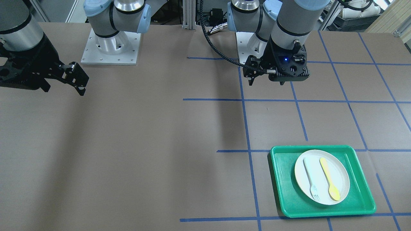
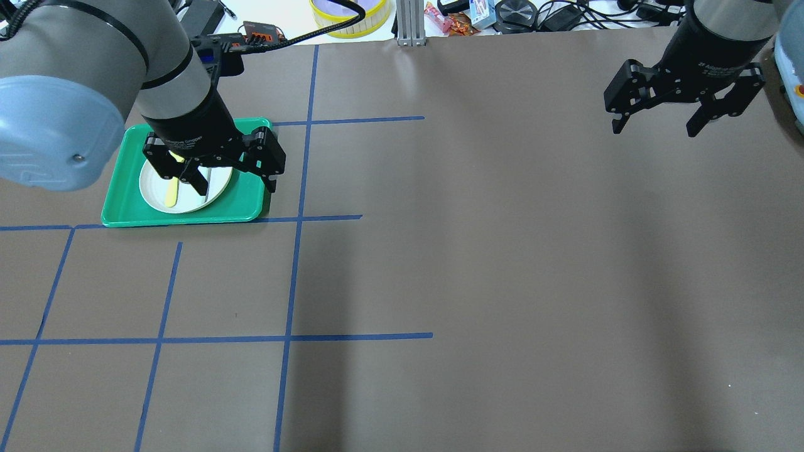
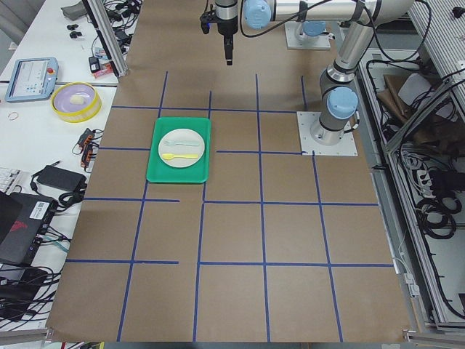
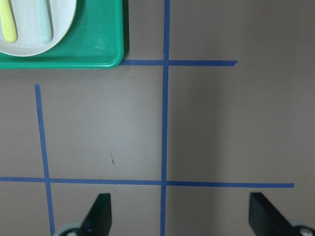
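A green tray [image 1: 284, 181] [image 3: 155, 173] [image 2: 120, 199] [image 4: 98, 44] rests on the blue-taped table, holding a white plate [image 1: 339, 181] [image 4: 61, 14] with a light blue fork [image 1: 311, 181] [image 4: 44, 24] and a yellow spoon [image 1: 333, 190] [image 4: 8, 24]. My gripper hangs over the table, short of the tray in the wrist view, its two fingers wide apart with nothing between them.
Another black gripper [image 2: 656, 120] hangs over the untaped part of the table [image 2: 527, 301], which is bare. Cables, devices and a yellow container [image 3: 76, 113] sit on a side bench beyond the table's edge.
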